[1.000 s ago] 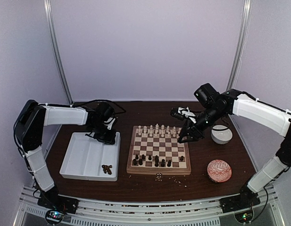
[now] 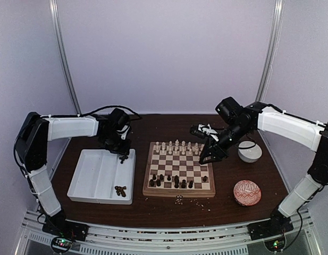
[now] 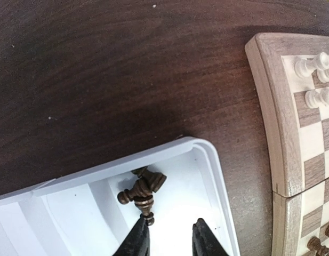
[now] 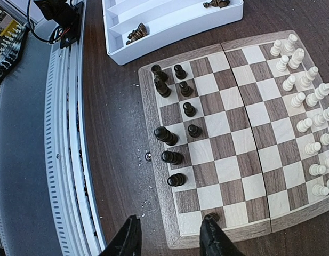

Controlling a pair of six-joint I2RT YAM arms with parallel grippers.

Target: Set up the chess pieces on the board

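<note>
The chessboard [image 2: 179,172] lies mid-table, white pieces [image 4: 304,125] filling its far side. Dark pieces [image 4: 169,136] stand on the near side, with bare squares among them; a small dark pawn [image 4: 211,216] stands by the right-hand corner. Several dark pieces [image 3: 143,189] lie tumbled in a far corner of the white tray [image 3: 209,160]. Above that corner, my left gripper is open, its gap empty and just to one side of the pile. Over the board's right edge, my right gripper is also open and empty, one fingertip overlapping the pawn in view.
More dark pieces [image 2: 120,190] lie at the tray's near end. At the right are a white bowl [image 2: 250,152] and a red patterned bowl [image 2: 247,192]. A small metallic item [image 2: 178,200] sits before the board. Dark table shows between tray and board.
Over the last second the left gripper has shifted slightly and risen toward the tray's far edge, uncovering the dark pieces there. The right arm has barely moved; the board looks the same.
</note>
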